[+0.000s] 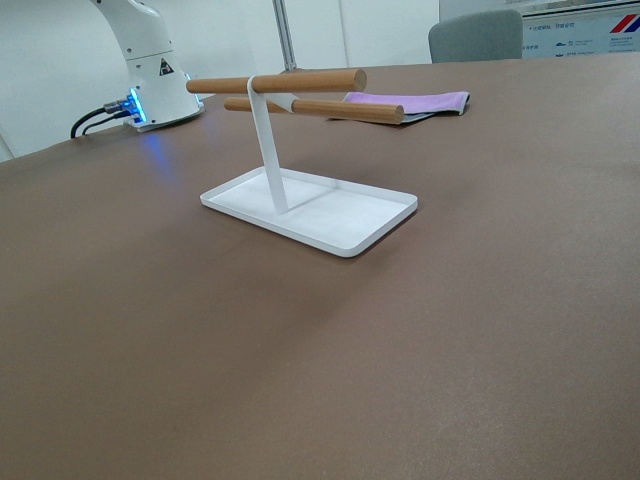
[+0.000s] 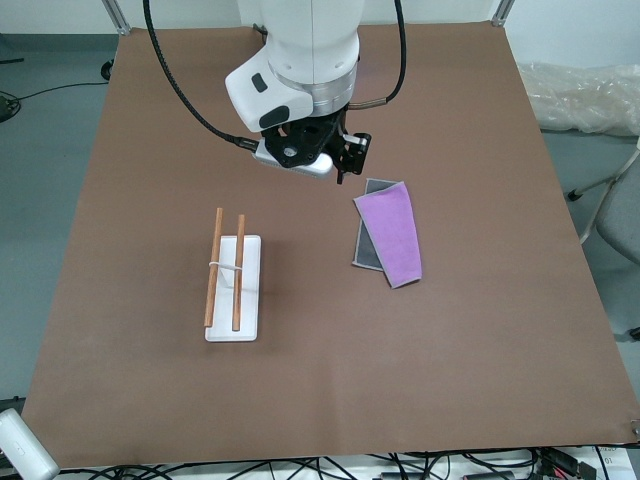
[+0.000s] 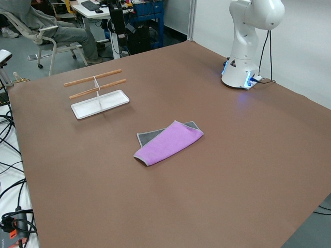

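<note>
In the left view my gripper [image 2: 340,160] hangs at the arm's end above the back-middle of the brown table, dark and angled; its fingers' state is unclear. Below and right of it lies a folded cloth, purple on one side and grey on the other. To the left stands a white stand with a tray [image 2: 250,300] and two wooden bars [image 2: 214,270]; it shows close up in the top view [image 1: 340,220]. The right view shows the one folded cloth [image 3: 167,143] and the stand [image 3: 111,103], with the gripper out of frame.
The brown table [image 2: 420,360] is otherwise clear. Cables and a power strip lie along the front edge. A chair [image 2: 620,210] stands beside the right edge. The arm's base [image 3: 238,72] is at the back.
</note>
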